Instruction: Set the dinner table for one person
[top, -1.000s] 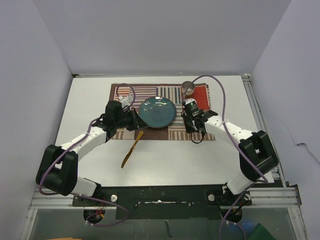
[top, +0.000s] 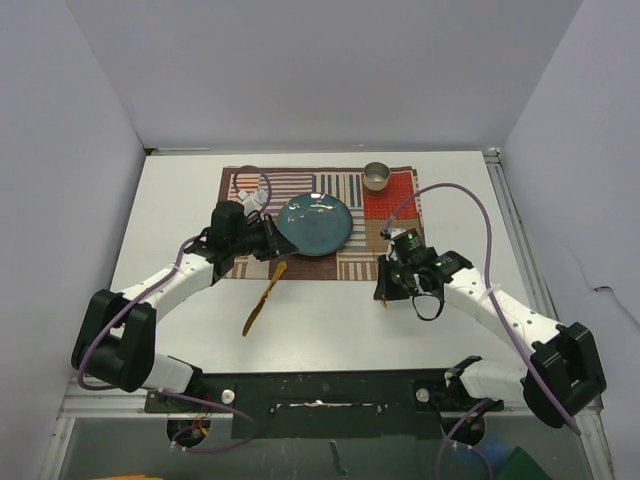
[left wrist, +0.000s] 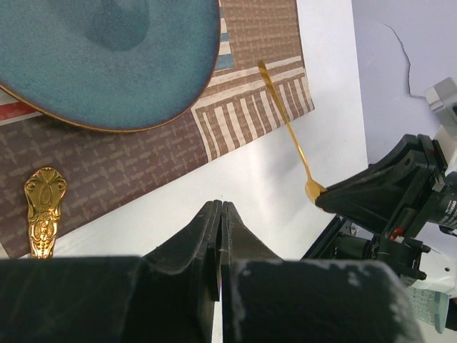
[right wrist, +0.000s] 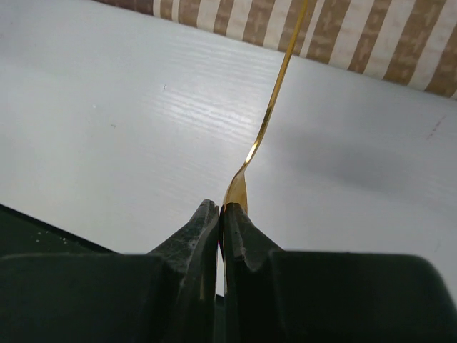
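A gold utensil (right wrist: 265,128) is gripped at its wider end by my right gripper, which is shut on it; seen edge-on, its exact kind is unclear. In the left wrist view the right gripper's utensil (left wrist: 289,127) points toward the placemat (left wrist: 153,166). My left gripper is shut with nothing showing between its fingers, near the front edge of the blue plate (top: 315,224). A gold knife-like piece (top: 262,302) lies left of centre; its ornate handle (left wrist: 44,207) overlaps the mat.
A metallic cup (top: 376,178) stands at the mat's back right, on its red patch. White table (top: 315,325) is clear between the arms in front of the mat, except for the loose gold piece. Walls rise at the back and both sides.
My right gripper has drawn back from over the mat's right part toward the front, past the mat's front edge. The left arm, plate, cup and loose gold piece are unmoved.
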